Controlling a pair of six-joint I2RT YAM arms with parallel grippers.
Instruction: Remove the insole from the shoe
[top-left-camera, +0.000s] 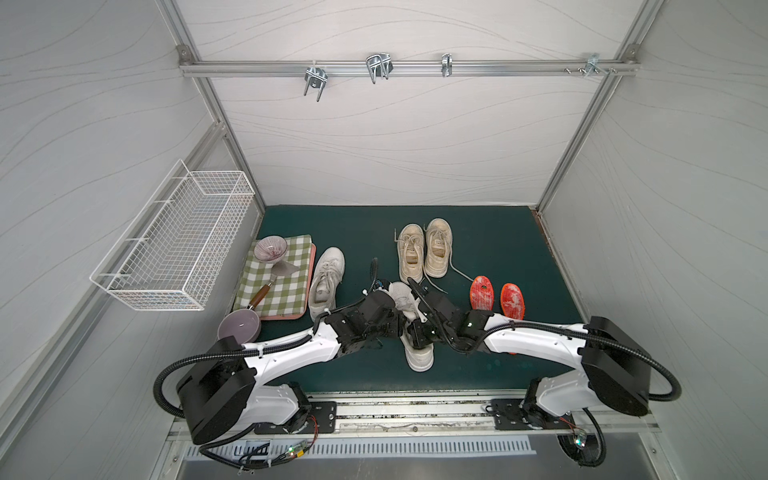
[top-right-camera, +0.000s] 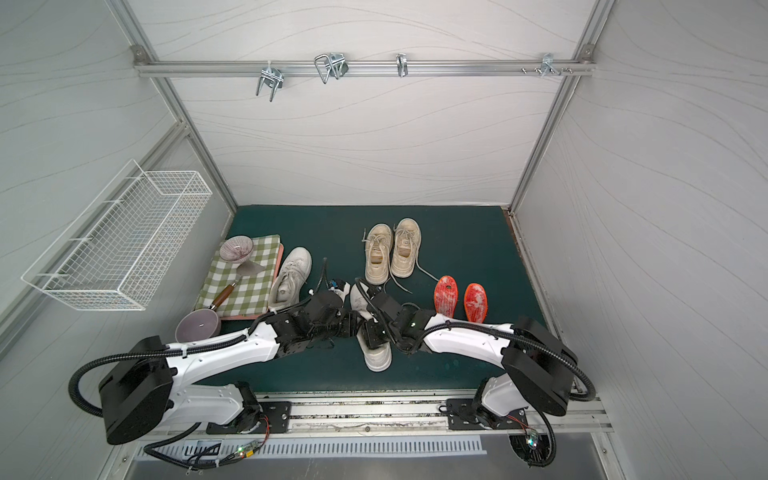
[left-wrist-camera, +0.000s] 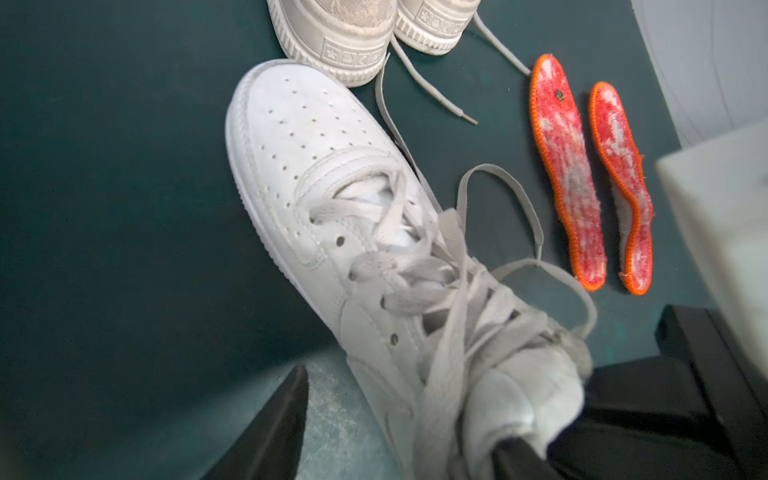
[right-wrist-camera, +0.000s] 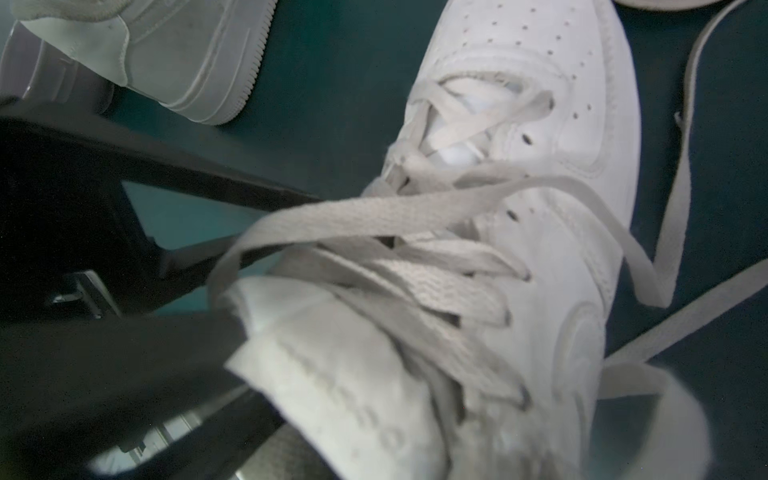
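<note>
A white laced shoe (left-wrist-camera: 320, 184) lies on the dark green mat in front of me, toe pointing away and heel (top-left-camera: 419, 358) toward the front edge. Its tongue (right-wrist-camera: 320, 376) stands up, and the insole inside is hidden. My left gripper (top-left-camera: 397, 322) is open at the shoe's left side, one finger (left-wrist-camera: 272, 432) outside it and the other by the tongue. From the right, my right gripper (top-left-camera: 419, 331) reaches in at the shoe's opening; it is shut, its tips hidden, with nothing showing between them. Two red insoles (left-wrist-camera: 568, 168) (left-wrist-camera: 628, 192) lie to the right.
The other white shoe (top-left-camera: 326, 281) stands to the left, beside a checked cloth (top-left-camera: 288, 297) with kitchenware. Two beige shoes (top-left-camera: 410, 252) (top-left-camera: 437, 246) stand just beyond the toe. Loose laces (right-wrist-camera: 680, 160) trail to the right. The mat's back corners are clear.
</note>
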